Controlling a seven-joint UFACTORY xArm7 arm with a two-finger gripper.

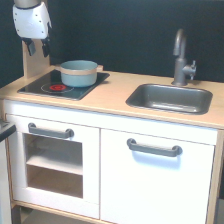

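Observation:
My gripper (38, 47) hangs at the upper left, below the white arm (32, 20), over the back left of the toy kitchen. Its dark fingertips look spread apart, and nothing shows between them. To its lower right, a blue-grey pot (78, 75) stands upright on the back right part of the black stovetop (42, 84). The gripper is apart from the pot. The pot's inside is mostly hidden by its near wall.
A metal sink (170, 98) with a grey faucet (181, 58) takes up the counter's right side. Bare wooden counter (115, 88) lies between stove and sink. Below are a windowed oven door (50, 160) and a white cabinet door (153, 180), both with dark handles.

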